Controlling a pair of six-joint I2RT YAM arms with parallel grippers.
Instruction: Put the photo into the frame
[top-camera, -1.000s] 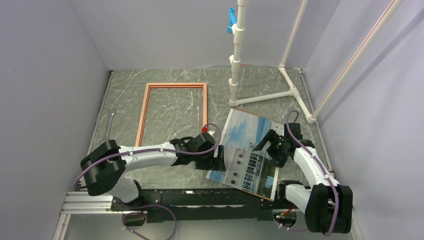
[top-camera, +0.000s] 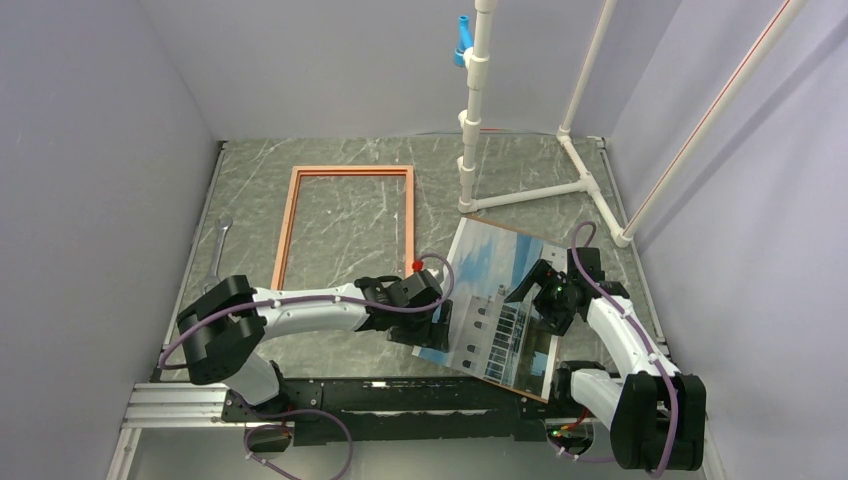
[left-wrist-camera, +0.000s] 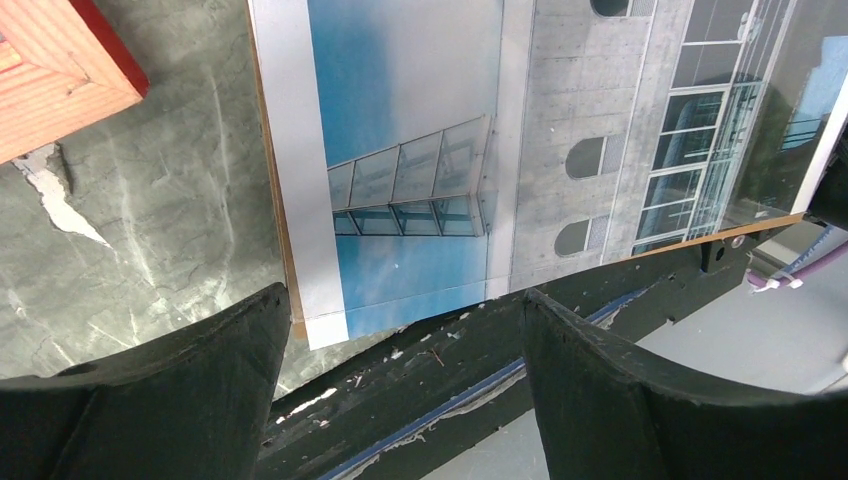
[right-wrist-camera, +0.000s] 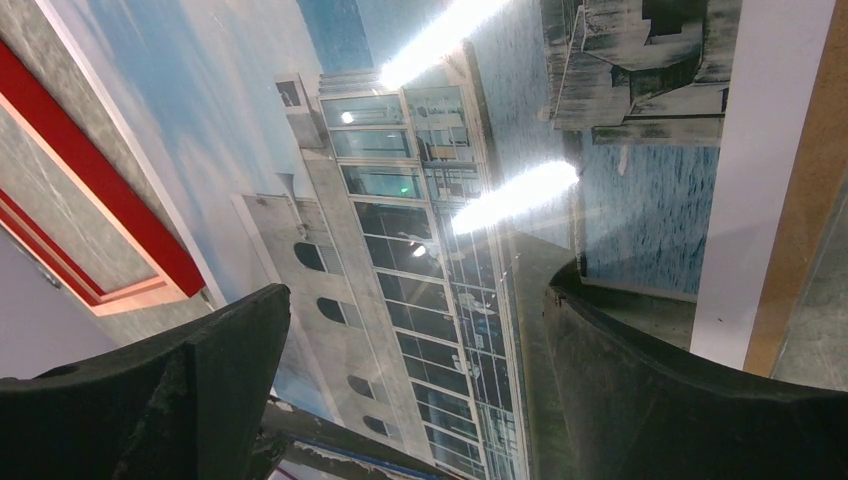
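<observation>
The photo (top-camera: 490, 290), a building under blue sky on a thin brown backing, lies tilted on the right half of the table, its lower corner over the front edge. Left of it is the empty wooden frame (top-camera: 409, 210), whose lower part the left arm hides in the top view. My left gripper is part open by the photo's front left corner, with no grip on it. Over the photo's right part stands my right gripper, open, nothing held. Glare streaks cross the photo (right-wrist-camera: 330, 200) in the right wrist view.
White pipes (top-camera: 530, 196) stand at the back right, close to the photo's top corner. A grey spoon-like tool (top-camera: 219, 245) lies at the far left. The table inside the frame is bare. A dark rail (top-camera: 400, 395) runs along the front.
My left arm has shifted slightly to the right, its gripper turning a little at the photo's left edge. The right arm has barely moved; photo and frame lie as before.
</observation>
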